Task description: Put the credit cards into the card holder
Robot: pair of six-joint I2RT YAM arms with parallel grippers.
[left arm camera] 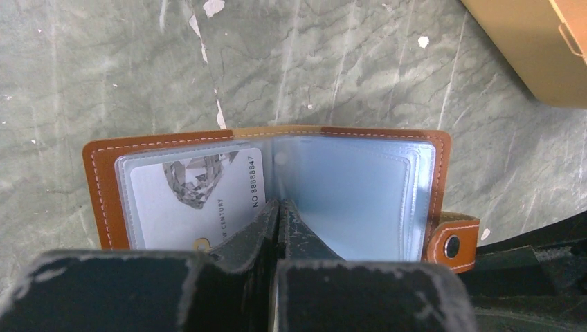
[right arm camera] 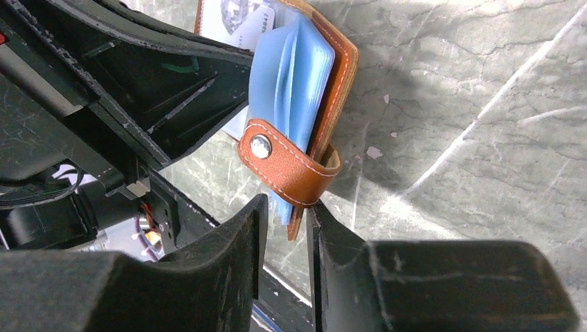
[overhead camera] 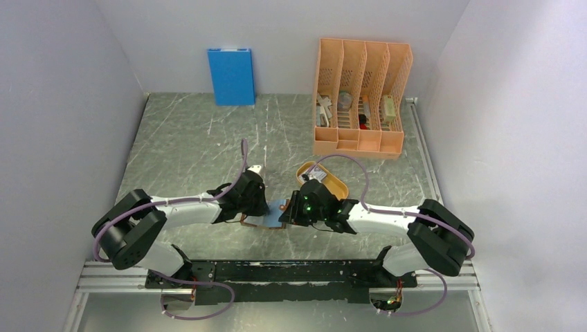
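Observation:
A brown leather card holder with clear bluish sleeves lies open beneath both grippers. A white card sits in its left sleeve. My left gripper is shut at the middle of the sleeves; what is between its tips is hard to see. My right gripper is at the holder's right end, beside the snap strap, its fingers slightly apart around the lower edge of the sleeves and leather.
A yellow container with cards lies behind the right gripper. A peach organizer and a blue box stand at the back. The left rear surface is clear.

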